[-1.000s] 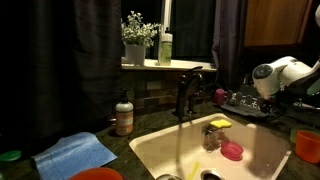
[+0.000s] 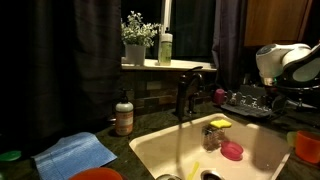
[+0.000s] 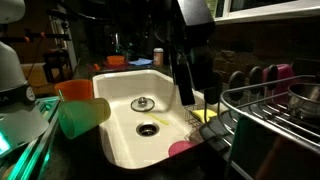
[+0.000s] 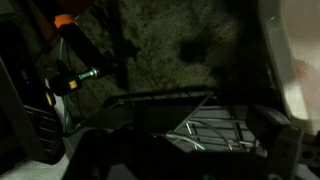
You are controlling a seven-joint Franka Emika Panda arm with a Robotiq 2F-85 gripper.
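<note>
My gripper hangs open above the counter, with a wire dish rack (image 4: pixel 215 128) showing below and between its fingers. Nothing is held in it. In exterior view 2 the dark hand fills the upper middle, close to the camera, and hides part of the sink and counter. The same rack (image 3: pixel 275 115) stands at the right there, holding dark plates and a metal pot (image 3: pixel 305 101). Exterior view 1 has the white arm (image 2: pixel 285 62) at the right edge, over the rack area; the fingers are too dark to make out there.
The white sink (image 2: pixel 160 148) holds a pink bowl (image 2: pixel 232 151) and a yellow object; a yellow sponge (image 2: pixel 220 124) is near its back. A faucet (image 2: pixel 182 95) and soap bottle (image 2: pixel 124 117) stand behind. Orange (image 3: pixel 73 90) and green (image 3: pixel 85 118) cups sit beside the sink.
The white arm has risen and shifted slightly to the right in exterior view 1. The sink and the objects around it look unchanged.
</note>
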